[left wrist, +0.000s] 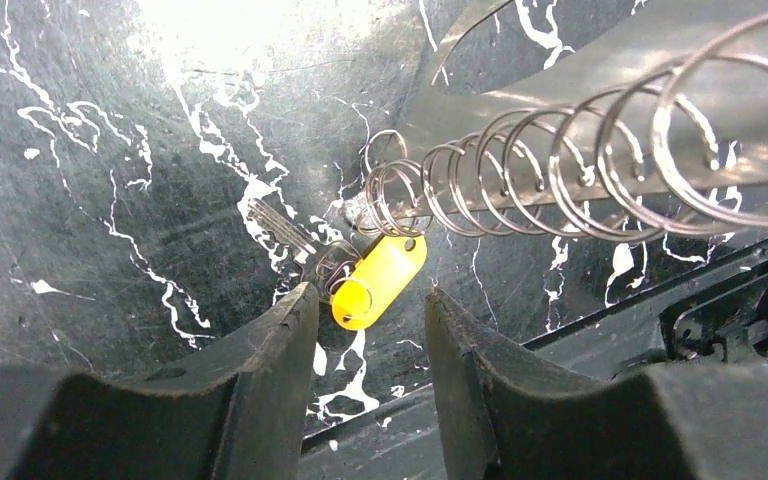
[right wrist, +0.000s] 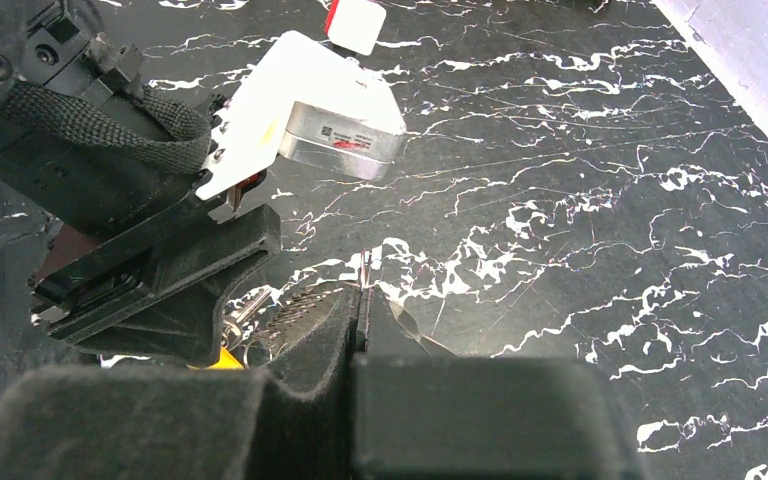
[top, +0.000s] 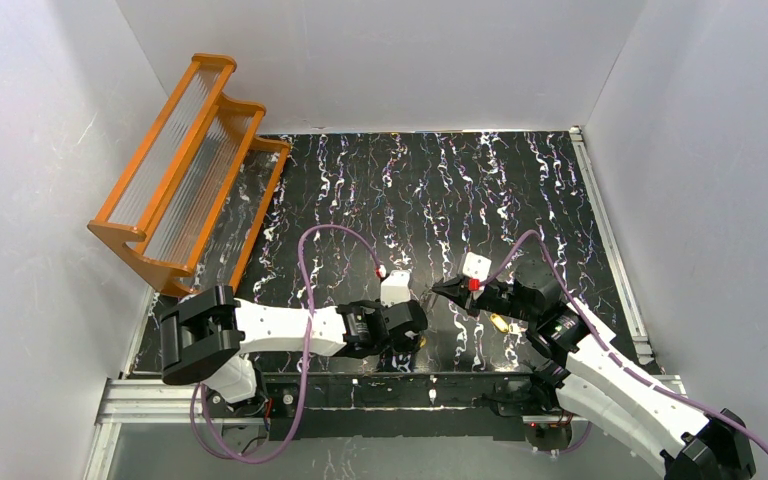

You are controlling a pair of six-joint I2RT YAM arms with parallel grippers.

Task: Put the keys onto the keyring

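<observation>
A yellow key tag [left wrist: 380, 283] with a small ring and metal keys [left wrist: 282, 228] shows in the left wrist view. My left gripper is part open, its fingertips on either side of the tag's lower end, with gaps visible. At the tag's holed upper end sits the tip of a metal spiral [left wrist: 500, 170] along a thin grey plate [left wrist: 600, 110]; whether the tag is threaded on it I cannot tell. My right gripper is shut on the thin plate, seen edge-on. The left gripper partly hides the yellow tag [right wrist: 224, 360] in the right wrist view.
A second yellow tag [top: 500, 323] lies on the table beneath the right arm. The wooden rack [top: 185, 180] stands at the left wall. Behind the arms the marbled table [top: 360, 190] is clear. Both grippers are close together near the front edge.
</observation>
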